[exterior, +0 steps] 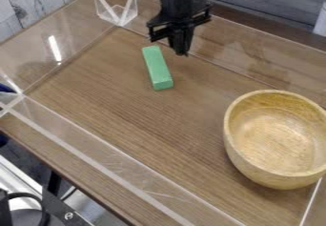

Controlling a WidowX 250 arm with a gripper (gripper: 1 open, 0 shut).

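My black gripper [181, 47] hangs at the top centre of the camera view, its tip low over the wooden surface. It looks shut, with nothing seen between its fingers. A green block [158, 68] lies flat just below and left of it, apart from the tip.
A large tan bowl [274, 171] sits at the lower right. A clear plastic piece [116, 9] stands at the upper left of the surface. Black cables lie at the bottom left corner. The middle and lower middle of the wood are clear.
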